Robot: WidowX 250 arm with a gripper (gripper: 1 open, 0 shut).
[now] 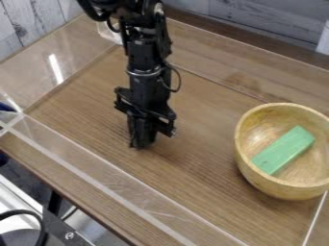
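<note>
The black robot arm reaches down from the top middle, its gripper (141, 133) low over the bare wooden table (115, 183) at the centre-left. The gripper is shut, with nothing visible between its fingers, though its dark tips are hard to make out.
A light wooden bowl (260, 180) holding a green block (283, 149) stands at the right. A small pale object sits at the top left behind the arm. Cables run along the lower left edge. The middle and front of the table are clear.
</note>
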